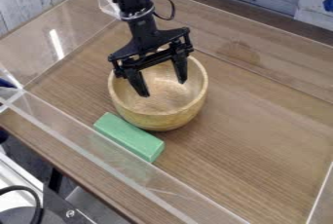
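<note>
My gripper (152, 67), black and reaching down from the top of the view, hangs with its fingers spread open over a round light wooden bowl (169, 116). Its fingertips reach into the bowl's upper part, and I see nothing held between them. A green rectangular block (128, 136) lies on the wooden table just in front of the bowl, toward the lower left.
The wooden table (254, 121) is clear to the right and back. A clear strip runs along the left and front edge, with dark cables at the bottom left. White objects stand at the top left and top right corners.
</note>
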